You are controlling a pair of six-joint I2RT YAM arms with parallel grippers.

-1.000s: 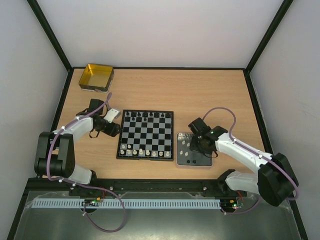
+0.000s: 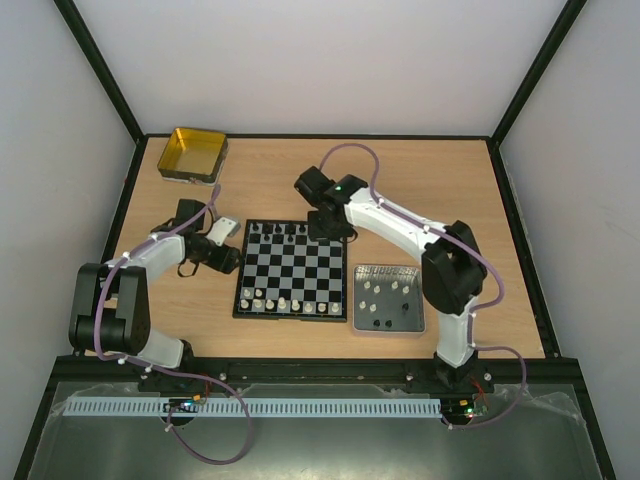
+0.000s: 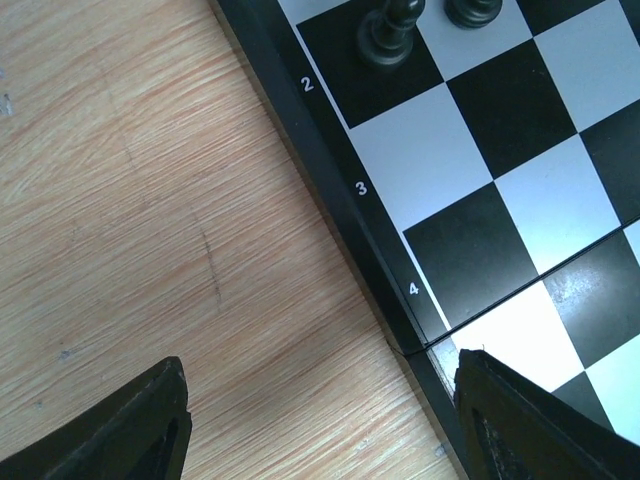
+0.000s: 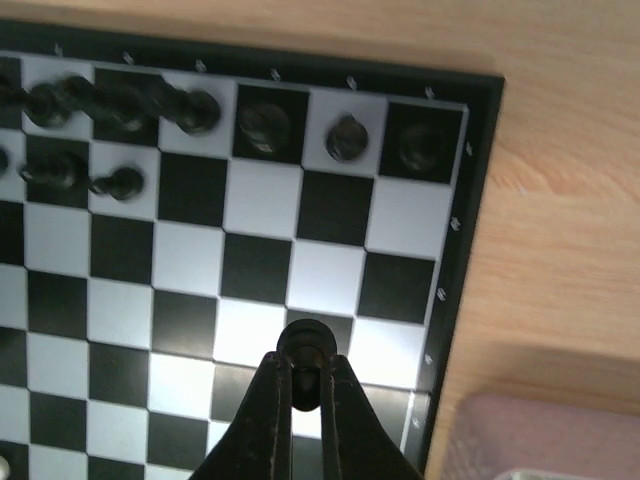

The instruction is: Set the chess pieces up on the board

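The chessboard lies mid-table, black pieces along its far side and white pieces along its near side. Black pieces fill the far row in the right wrist view, with a few in the row before it. My right gripper is shut on a black chess piece, held above the board's right half. In the top view, the right arm hides the board's far right corner. Beside the board's left edge, my left gripper stands open with nothing between its fingers. Two black pieces show at its view's top.
A metal tray right of the board holds several loose white and black pieces. At the back left stands a yellow box. The table behind the board is bare.
From over the metal tray, my right gripper has risen and swung left and away to the board's right half, carrying the black piece. The left arm has stayed in place.
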